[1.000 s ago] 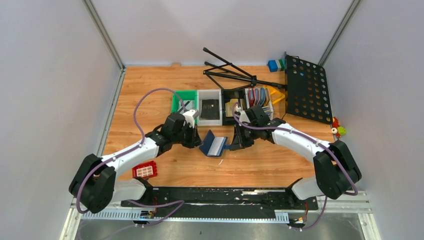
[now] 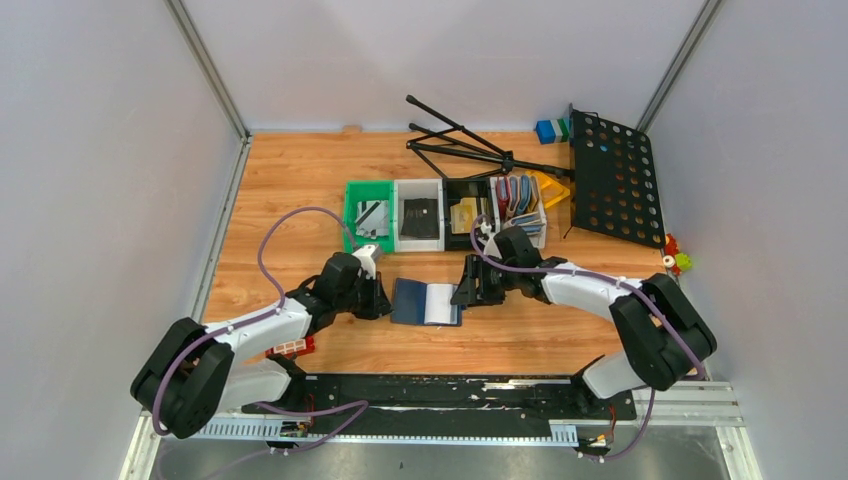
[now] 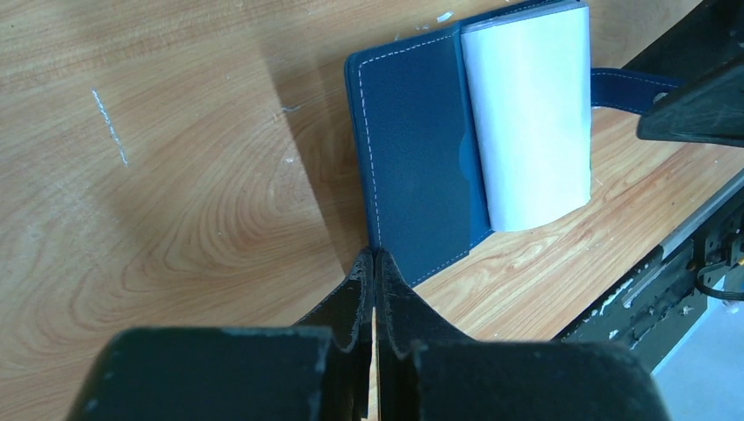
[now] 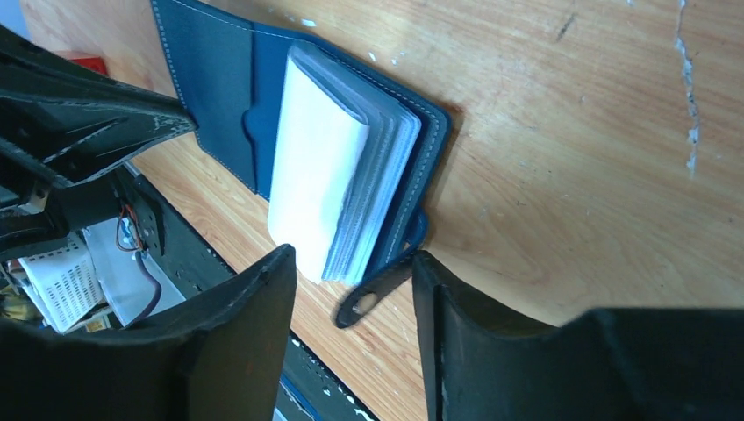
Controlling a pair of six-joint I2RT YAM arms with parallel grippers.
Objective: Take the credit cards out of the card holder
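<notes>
The blue card holder lies open on the table, with a white folded sleeve stack on one half and a bare blue flap on the other. A strap with a snap sticks out beside the stack. My left gripper is shut at the flap's edge; whether the thin edge is between its tips is unclear. My right gripper stands open over the strap end of the holder, beside the sleeves.
Behind the holder are several bins, a black tripod and a perforated black stand. A red item lies near the left arm's base. Bare table lies in front of the holder.
The holder has been lowered and opened flatter. My left gripper has moved toward the front and slightly left. The right gripper has opened, letting go of the strap, and shifted slightly toward the front.
</notes>
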